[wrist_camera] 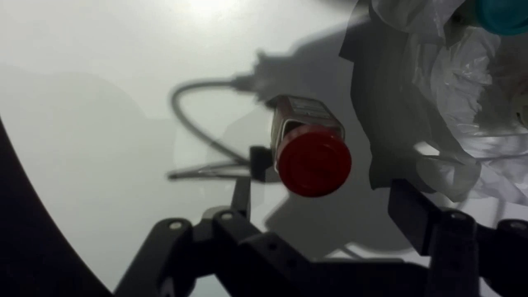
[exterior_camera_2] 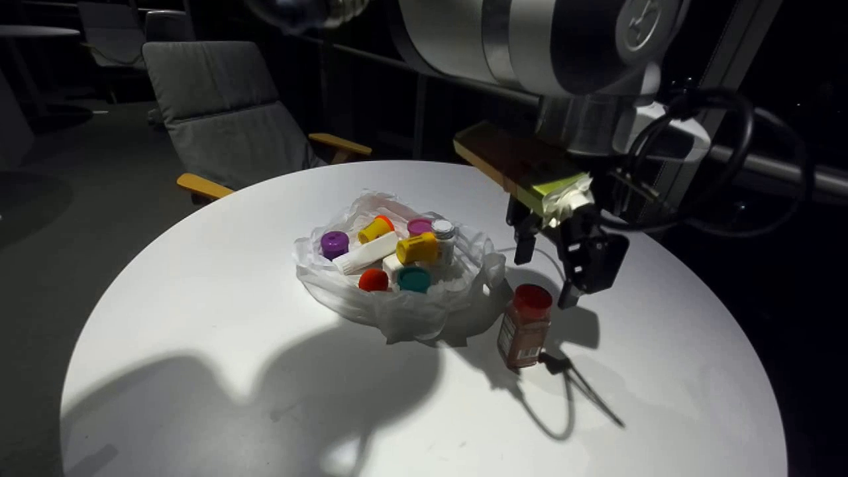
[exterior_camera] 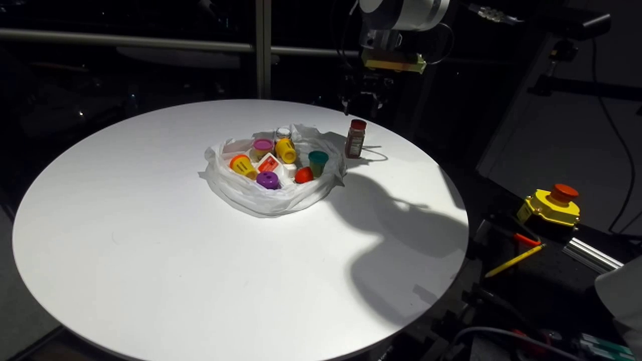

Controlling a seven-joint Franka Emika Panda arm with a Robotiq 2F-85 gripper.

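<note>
A small clear bottle [exterior_camera: 355,142] with a red lid and dark reddish contents appears to stand on the white table, just outside the plastic bag. In the second exterior view the bottle [exterior_camera_2: 525,332] looks nearly upright, with its label facing the camera. My gripper [exterior_camera_2: 546,274] hangs above and behind it, its fingers parted and nothing between them. From the wrist, the red lid [wrist_camera: 314,161] shows just beyond the gap of the open gripper, clear of both fingers.
A crumpled white plastic bag [exterior_camera: 265,207] holds several coloured tubs and small containers beside the bottle. The thin dark shadow of a cable [exterior_camera_2: 569,413] lies on the table by the bottle's base. The table's front and left [exterior_camera: 180,264] are bare.
</note>
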